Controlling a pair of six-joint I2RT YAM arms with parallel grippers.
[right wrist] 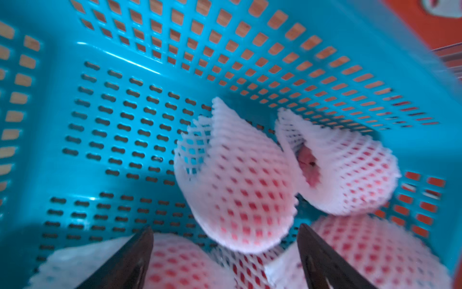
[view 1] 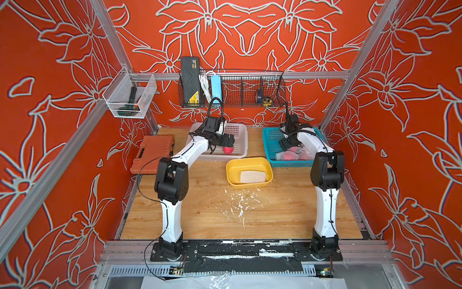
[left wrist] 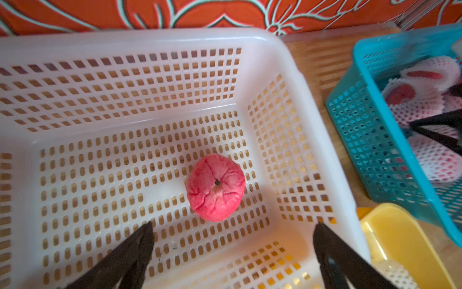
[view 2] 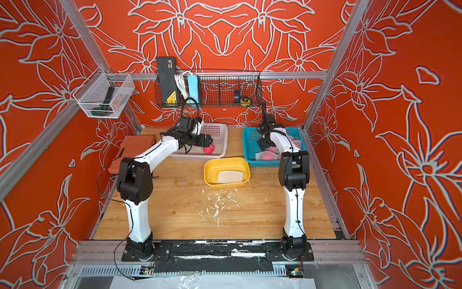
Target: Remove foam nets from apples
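One bare red apple (left wrist: 215,187) lies on the floor of the white basket (left wrist: 308,125). My left gripper is above it, open and empty, with the apple ahead of its fingers. Several apples in white foam nets sit in the blue basket (right wrist: 57,125). Over them hovers my right gripper, its fingers wide apart. A netted apple (right wrist: 240,187) lies just beyond the gap between those fingers, not gripped. Behind it is another netted apple (right wrist: 346,163), red skin showing through its net's mouth. An empty foam net (view 1: 252,176) rests in the yellow tray (view 1: 233,179).
White scuff marks (view 1: 240,204) are scattered over the wooden table (view 1: 288,207) in front of the tray. An orange case (view 1: 152,154) lies at the left. Basket walls surround my right gripper's fingertips. The middle front of the table is marked with white scuffs.
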